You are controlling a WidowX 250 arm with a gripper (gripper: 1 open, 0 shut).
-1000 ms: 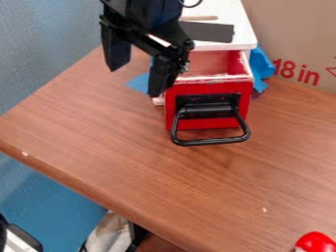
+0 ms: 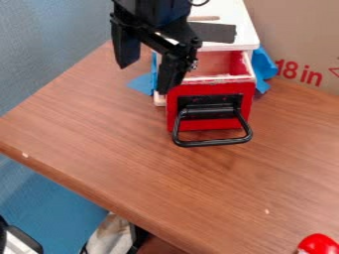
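Note:
The black gripper [image 2: 175, 62] hangs over the back left of a small red drawer box [image 2: 228, 94], its fingertips near the drawer's upper rim; whether its fingers are open or shut is unclear. The drawer is pulled out from a white unit [image 2: 228, 15], showing its inside, and has a black bar handle [image 2: 212, 141] on the front. Blue tape [image 2: 264, 67] is at both sides of the unit.
A red object [image 2: 318, 244] sits at the bottom right on the wooden table [image 2: 119, 169]. A cardboard box [image 2: 298, 30] stands behind. The table's left and front are clear, with its edge at lower left.
The gripper has shifted slightly up and right since about a second ago. The drawer box looks unchanged.

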